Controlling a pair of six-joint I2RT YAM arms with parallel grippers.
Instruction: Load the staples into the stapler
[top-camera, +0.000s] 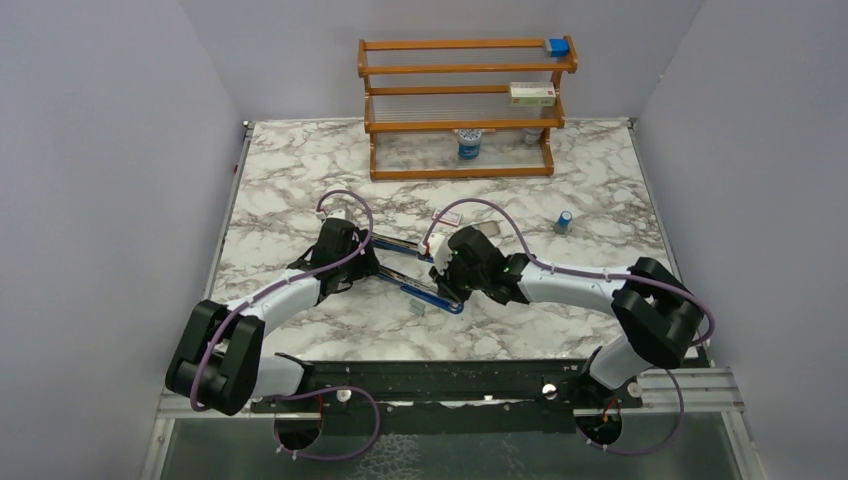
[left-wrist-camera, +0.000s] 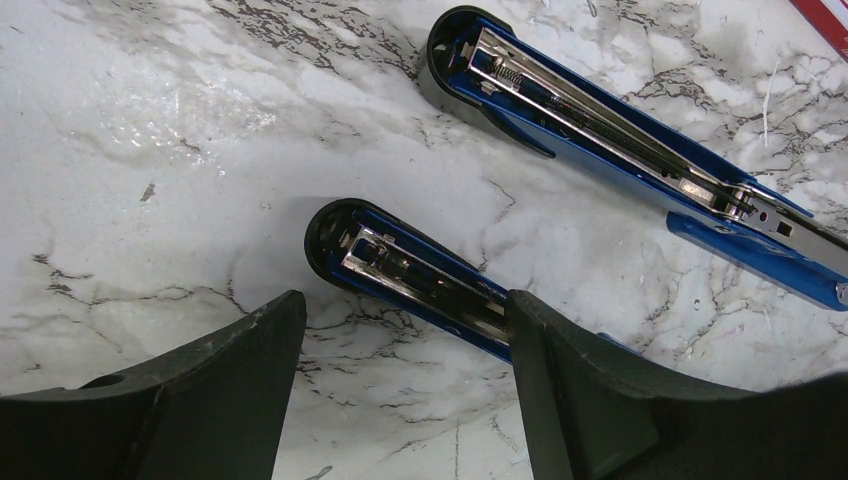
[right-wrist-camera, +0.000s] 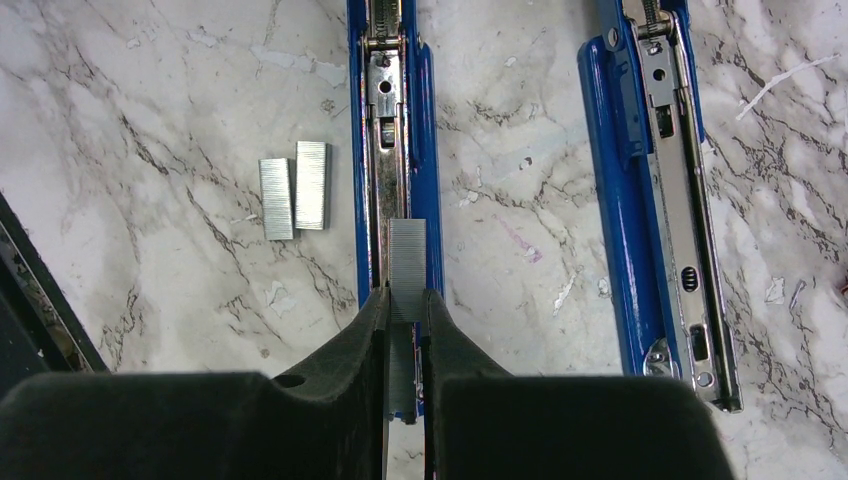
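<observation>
Near the table's front lies an opened blue stapler (top-camera: 420, 292), its cover swung out to the left and its metal tray to the right. My right gripper is shut on a grey staple strip (right-wrist-camera: 407, 260), which overlaps the near stapler's tray in the right wrist view; whether they touch I cannot tell. In the left wrist view my left gripper has its fingers apart. The near stapler's black-ended cover (left-wrist-camera: 425, 283) shows between and beyond them, its right part hidden behind one finger.
A second opened blue stapler (right-wrist-camera: 655, 200) lies behind the first, roughly parallel. Two loose staple strips (right-wrist-camera: 312, 185) rest on the table beside the near stapler. A wooden rack (top-camera: 465, 125) stands at the back, and a small blue-capped bottle (top-camera: 563, 221) at the right.
</observation>
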